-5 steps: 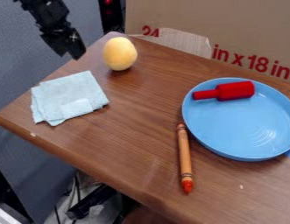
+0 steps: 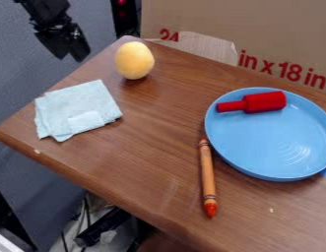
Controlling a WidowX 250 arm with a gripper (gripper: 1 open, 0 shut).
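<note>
My black gripper [image 2: 68, 41] hangs at the top left, off the table's edge and above the floor, apart from everything on the table; whether its fingers are open or shut is unclear. A yellow egg-shaped object [image 2: 135, 62] stands near the back left of the wooden table [image 2: 152, 148]. A folded pale blue cloth [image 2: 76, 108] lies at the left. A red rolling pin [image 2: 257, 102] rests on the blue plate [image 2: 271, 143] at the right. An orange crayon [image 2: 208, 182] lies left of the plate.
A cardboard box [image 2: 257, 34] stands along the back. The middle of the table is clear, and the left edge drops to a grey floor with dark equipment below.
My gripper shifted a little over the last second at the top left, moving upward from its earliest position. The objects on the table have not moved.
</note>
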